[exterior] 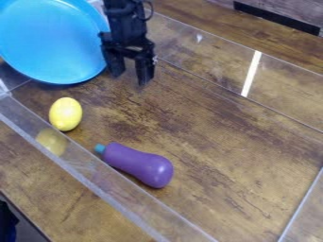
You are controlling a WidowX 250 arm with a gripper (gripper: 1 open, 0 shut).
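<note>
My black gripper (131, 66) hangs at the top centre, beside the blue round tub (44, 38), with its two fingers apart and nothing visible between them. A yellow lemon (66, 113) lies on the wooden floor below the tub. A purple eggplant (139, 165) with a teal tip lies at the lower middle.
Clear plastic walls (76, 175) edge the wooden work area on the left and at the back. A white strip (250, 74) lies at the back right. The middle and right of the floor are otherwise clear.
</note>
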